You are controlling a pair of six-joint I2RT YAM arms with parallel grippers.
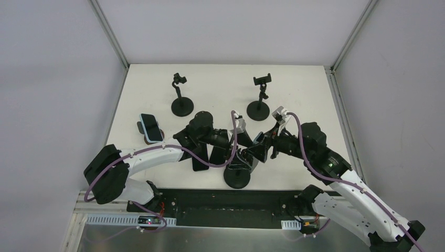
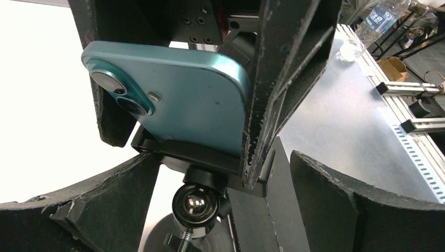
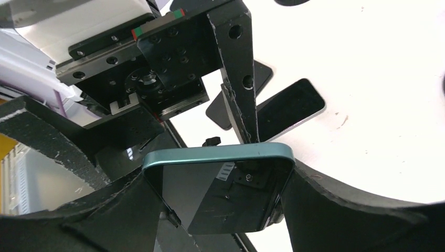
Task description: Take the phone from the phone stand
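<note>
In the left wrist view a teal phone (image 2: 194, 102) stands tilted, gripped across its sides by my right gripper. Its dark screen and teal edge (image 3: 220, 152) fill the space between those fingers in the right wrist view. The phone's lower edge meets the black clamp (image 2: 210, 160) of the phone stand; whether it is free of the clamp I cannot tell. My left gripper is open, its fingers (image 2: 325, 199) spread wide with the stand's neck (image 2: 197, 205) showing between them. From above, both grippers crowd over the stand's round base (image 1: 237, 178).
Two empty stands (image 1: 182, 106) (image 1: 257, 110) are at the table's back. A light-blue-edged phone (image 1: 151, 128) rests on a holder at the left. Two dark phones (image 3: 291, 107) (image 3: 239, 94) lie flat near the left arm. The table's right side is clear.
</note>
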